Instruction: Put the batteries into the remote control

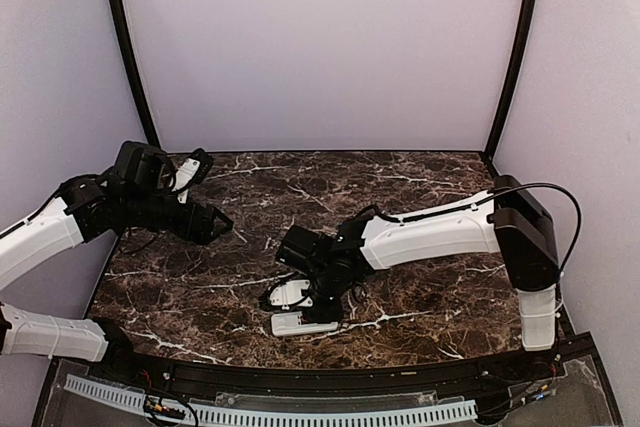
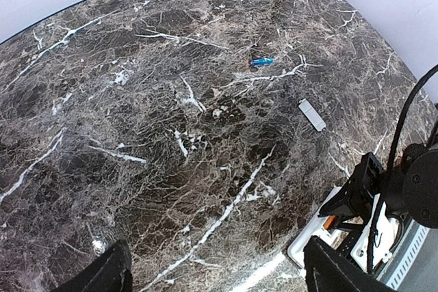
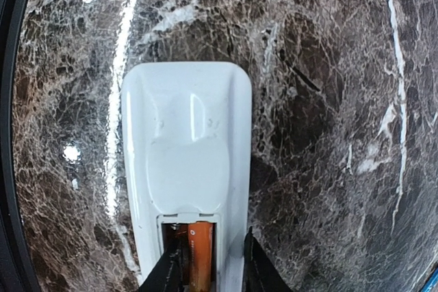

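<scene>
The white remote control point(image 3: 185, 121) lies back up near the table's front edge, its compartment uncovered. An orange battery point(image 3: 200, 251) rests in the right-hand slot seen in the right wrist view; the slot beside it looks dark and is partly covered by a finger. My right gripper is open just over the compartment, its fingers point(image 3: 253, 264) apart on either side of the battery. A blue battery point(image 2: 261, 61) lies loose on the table. My left gripper hangs open and empty above the left of the table, away from the remote.
A small pale cover-like piece point(image 2: 312, 115) lies between the blue battery and the remote in the left wrist view. Much of the marble table point(image 1: 400, 172) is bare. A dark frame edge point(image 1: 300, 372) runs along the front.
</scene>
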